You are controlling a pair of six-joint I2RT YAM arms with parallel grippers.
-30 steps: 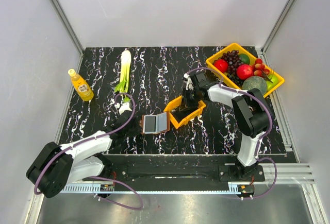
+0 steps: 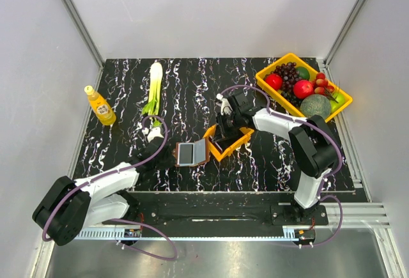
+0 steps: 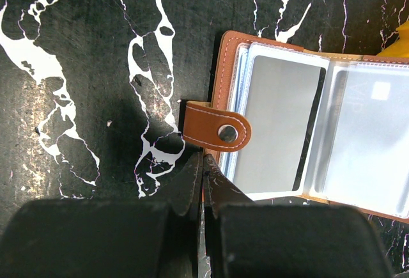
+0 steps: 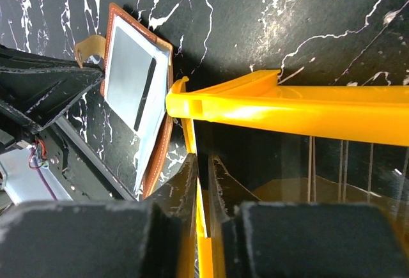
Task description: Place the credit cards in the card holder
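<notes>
The brown card holder (image 2: 193,153) lies unfolded on the dark table, clear sleeves showing. Its snap strap (image 3: 217,126) sticks out on the left in the left wrist view. My left gripper is shut at that edge, just below the strap, with nothing visible between its fingers. In the right wrist view, my right gripper has its fingers slightly parted at the holder-side wall of the yellow box (image 4: 307,108). A pale thin edge runs along that wall near the fingers; whether it is a card cannot be told. Thin upright lines cross the dark box interior.
A yellow fruit basket (image 2: 348,102) stands at the back right. To the left are a yellow bottle (image 2: 102,107) and a leek (image 2: 154,89). Free table lies behind the holder and in front of the box.
My right gripper has moved left across the yellow box toward its holder-side wall. The left arm, holder and box look unmoved.
</notes>
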